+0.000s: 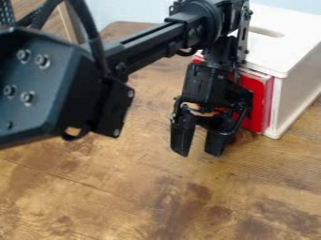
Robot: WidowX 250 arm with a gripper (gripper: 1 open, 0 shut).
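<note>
My black gripper [201,141] hangs fingers-down over the wooden table [150,197], just in front of a white box [294,84] with a red front panel [260,103]. The two fingers stand apart with a gap between them, and I see nothing held. The gripper and arm hide part of the red panel.
The arm's large black housing [63,89] fills the upper left. The white box takes up the upper right and has a slot in its top. The front and lower part of the table is bare.
</note>
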